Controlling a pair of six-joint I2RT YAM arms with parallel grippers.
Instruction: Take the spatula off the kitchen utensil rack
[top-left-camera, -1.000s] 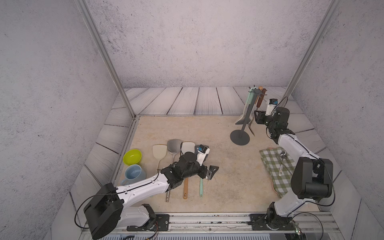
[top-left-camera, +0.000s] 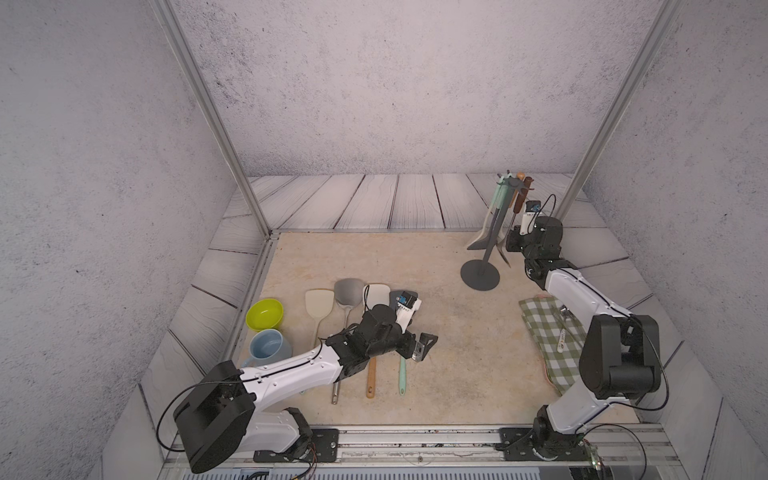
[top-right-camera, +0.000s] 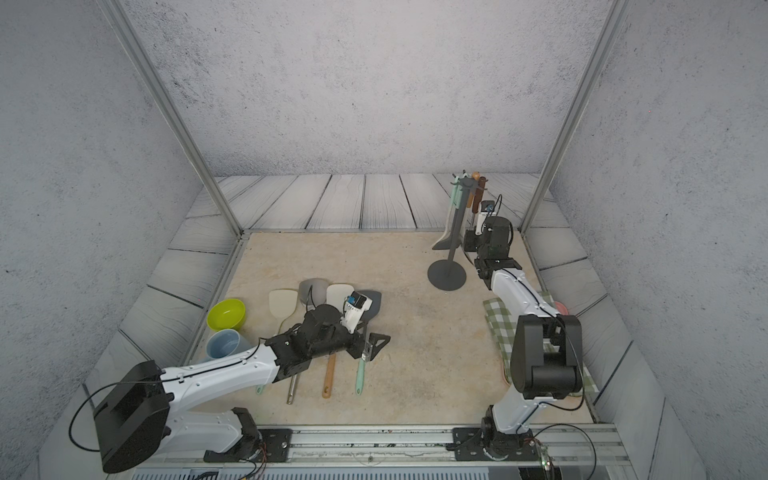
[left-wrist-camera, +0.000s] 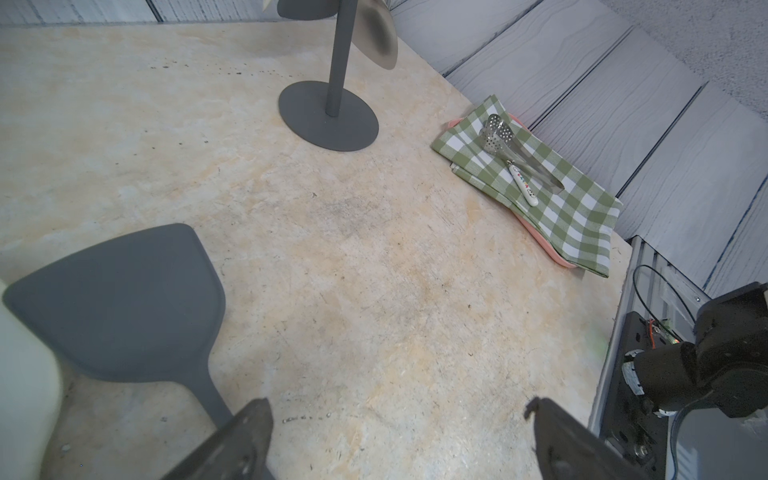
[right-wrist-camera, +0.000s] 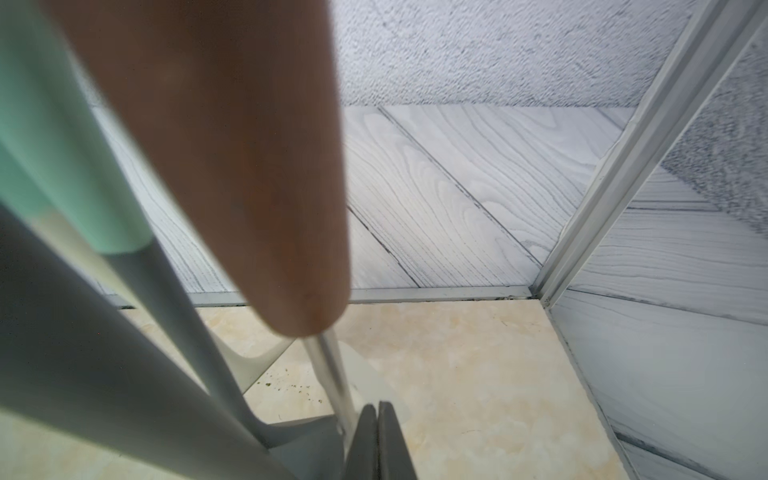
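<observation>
The dark grey utensil rack (top-left-camera: 480, 274) stands at the back right, with several utensils hanging from its top. A brown-handled utensil (right-wrist-camera: 264, 200) with a thin metal shaft hangs close to my right wrist camera. Teal-handled utensils (right-wrist-camera: 72, 144) hang to its left. My right gripper is shut beside that metal shaft, its fingertips together and nothing visible between them. It does not hold the shaft. Over the front middle of the table, my left gripper stands open and empty, right of a flat dark grey turner (left-wrist-camera: 136, 304).
Several turners lie side by side under the left arm, including one with an orange handle (top-left-camera: 371, 377). A green bowl (top-left-camera: 265, 314) and a blue cup (top-left-camera: 269, 347) stand at left. A checked cloth (top-left-camera: 552, 340) lies at right. The table's centre is clear.
My right gripper has shifted slightly left toward the rack, and its fingers have come together. They missed the thin metal shaft of the brown-handled utensil and closed on nothing. The hanging utensils have swung a little. The left arm has barely moved.
</observation>
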